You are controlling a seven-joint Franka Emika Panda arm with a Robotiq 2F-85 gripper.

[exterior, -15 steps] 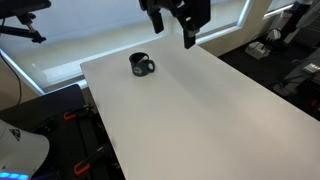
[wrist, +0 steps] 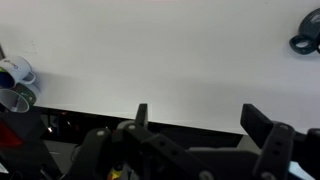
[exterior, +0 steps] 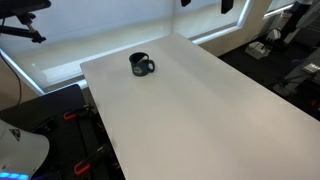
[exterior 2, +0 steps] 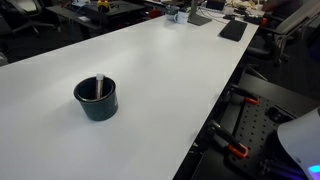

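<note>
A dark mug (exterior: pixel 139 66) with a round handle stands upright near the far left of the white table. In exterior view 2 a pale stick-like thing (exterior 2: pixel 100 84) pokes up inside this mug (exterior 2: pixel 97 104). Only part of the mug (wrist: pixel 308 32) shows at the wrist view's upper right corner. My gripper is open, its fingers wide apart with nothing between them. At the top of exterior view 1 just the fingertips (exterior: pixel 226 6) are visible, high above the table and to the right of the mug.
Most of the white table (exterior: pixel 200 110) is bare. Past its edge, in the wrist view, a light mug (wrist: pixel 15 70) and other cups lie at the left, off the clear surface. A dark gap with clutter runs along that edge.
My gripper has risen, leaving only its fingertips at the top of exterior view 1. It stayed open, and the dark mug has not moved.
</note>
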